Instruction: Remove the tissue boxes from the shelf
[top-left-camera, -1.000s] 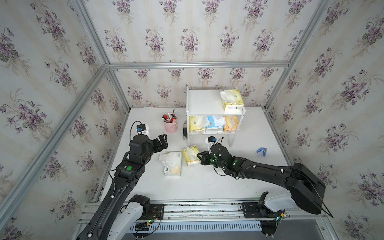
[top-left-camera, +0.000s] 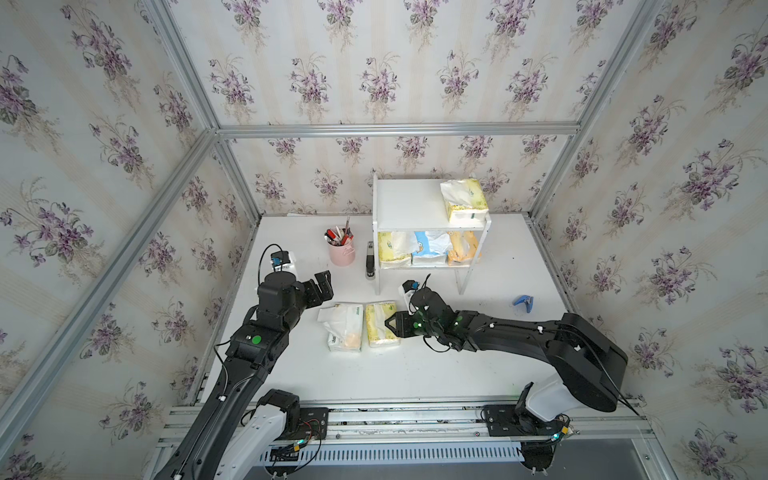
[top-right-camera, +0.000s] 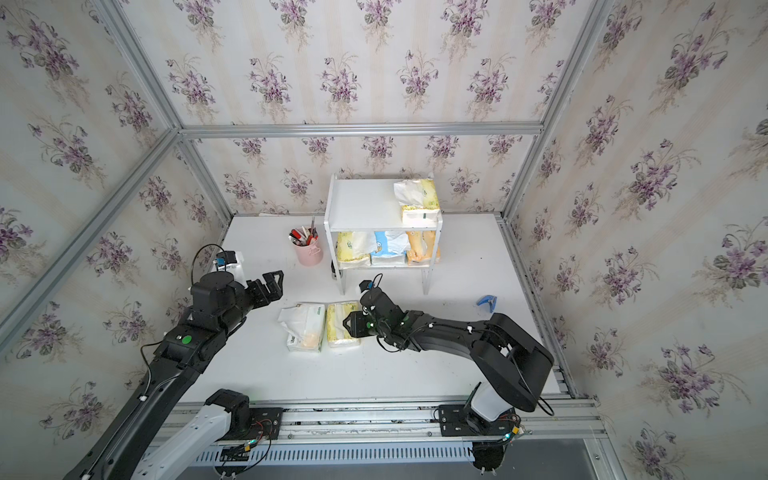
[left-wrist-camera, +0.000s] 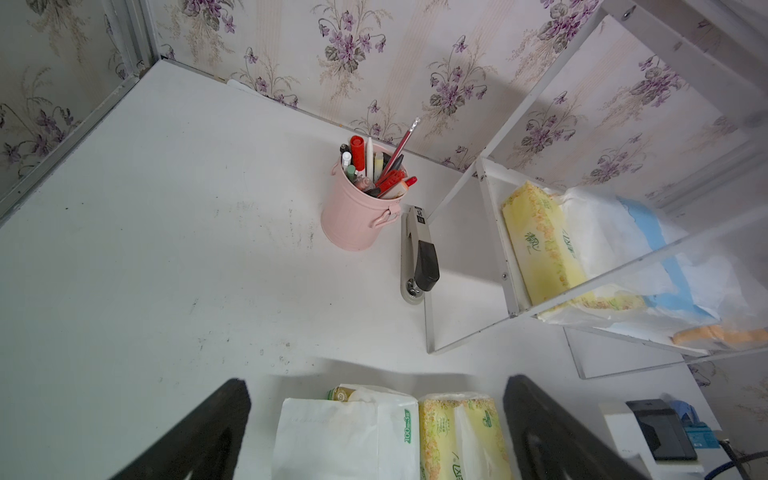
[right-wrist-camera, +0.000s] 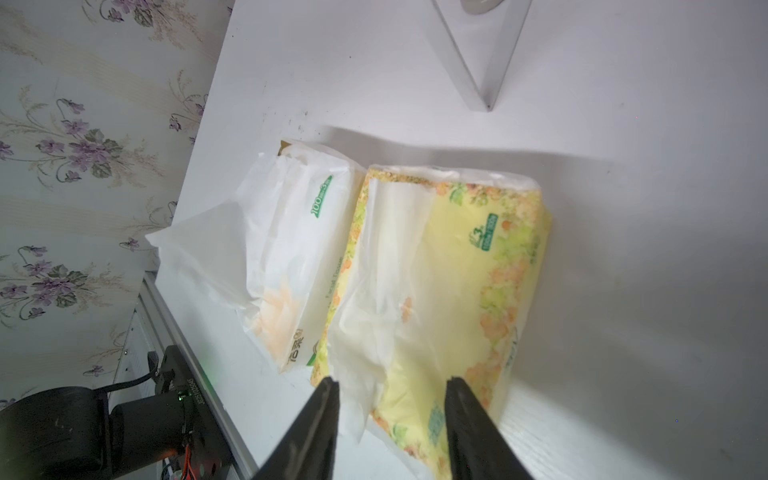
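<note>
Beside a white tissue pack (top-left-camera: 345, 326), a yellow floral tissue pack (right-wrist-camera: 448, 272) lies flat on the table, the two touching or nearly so. My right gripper stands open over the yellow pack's near end, its fingers (right-wrist-camera: 326, 412) apart. On the shelf's (top-left-camera: 408, 200) top, at the right, sits another yellow pack (top-left-camera: 464, 200). The lower level holds a yellow pack (top-left-camera: 394, 249), a blue-and-white pack (top-left-camera: 432, 246) and an orange pack (top-left-camera: 462, 246), side by side. Left of the table packs, my left gripper is raised and open, nothing between its fingers.
A pink pen cup (left-wrist-camera: 360, 208) and a stapler (left-wrist-camera: 419, 256) stand left of the shelf. Farther right lies a small blue object (top-left-camera: 523, 302). The table's left side and right front are clear.
The yellow pack, pinched and angled in the right gripper before, now lies straight against the white one. The right gripper has shifted slightly nearer the front. The left arm barely moved.
</note>
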